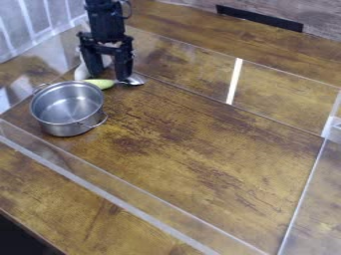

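My black gripper hangs at the upper left, open, over a small cluster of objects. Below it lies a silver utensil with a green-yellow handle, with a white object at the left, partly hidden by the gripper. A steel pot with side handles stands just in front of these, apart from the gripper.
The wooden tabletop is clear across the middle and right. Clear panels or strips with pale edges border the work area on several sides.
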